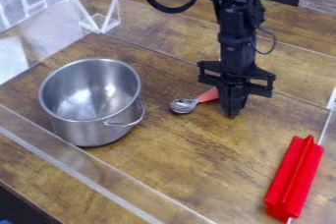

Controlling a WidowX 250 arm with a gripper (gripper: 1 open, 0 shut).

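My black gripper [231, 98] is low over the wooden table, at the red handle of a spoon [186, 104]. The spoon's metal head points left, and much of its handle is hidden behind the gripper. The gripper looks dark against the wood, and I cannot make out whether anything is between its fingers. A large steel pot [90, 101] stands to the left of the spoon.
A long red object [296, 175] lies at the front right of the table [184, 179]. A clear plastic triangular piece sits at the upper left by the table's edge. The wood in front and behind is mostly clear.
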